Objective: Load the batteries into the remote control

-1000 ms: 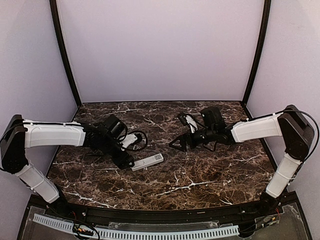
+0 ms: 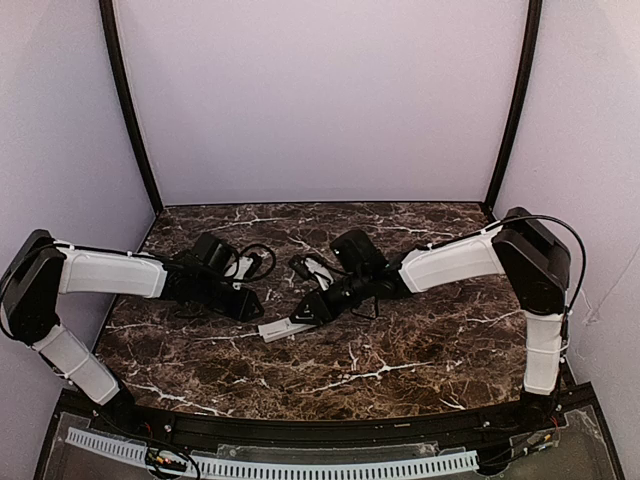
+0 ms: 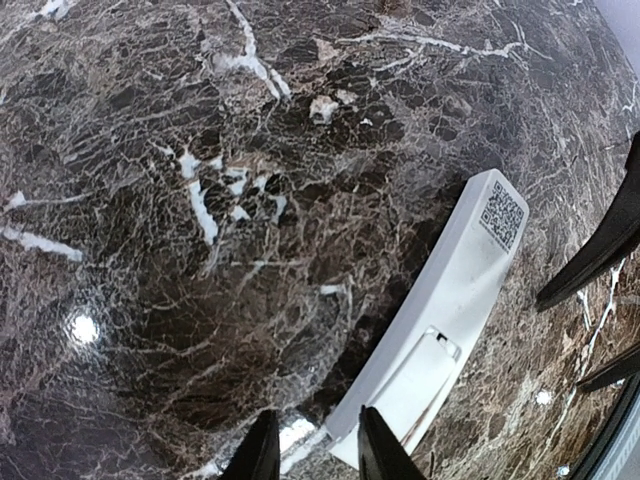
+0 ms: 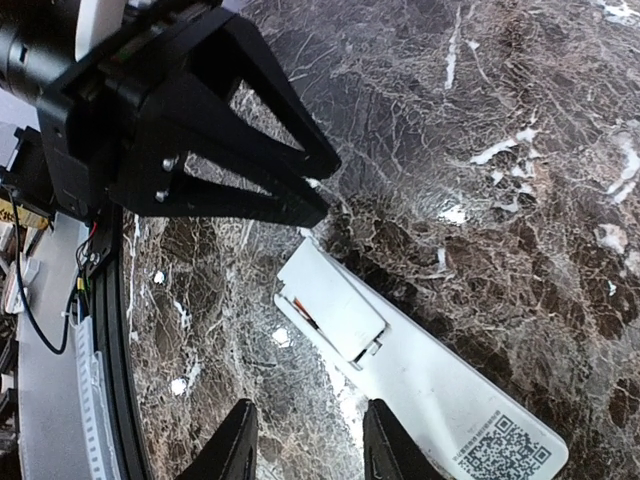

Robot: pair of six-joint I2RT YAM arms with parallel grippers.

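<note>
The white remote control (image 2: 275, 330) lies on the dark marble table, a QR code on one end and a short white piece (image 4: 335, 305) over its battery bay, with a sliver of orange beside it. My left gripper (image 2: 250, 310) hangs just left of the remote; its two fingertips (image 3: 372, 445) are close together at the bottom of the left wrist view, and what is between them cannot be made out. My right gripper (image 2: 310, 310) is over the remote's right part, its fingers (image 4: 240, 440) apart with nothing visible between them.
The marble table (image 2: 420, 370) is bare around the remote. The two grippers are close to each other at the middle. Walls stand at the back and sides, a dark frame along the front edge.
My right gripper has moved left and down over the remote. My left gripper has drawn slightly back and up from the remote's left end. The remote appears unmoved.
</note>
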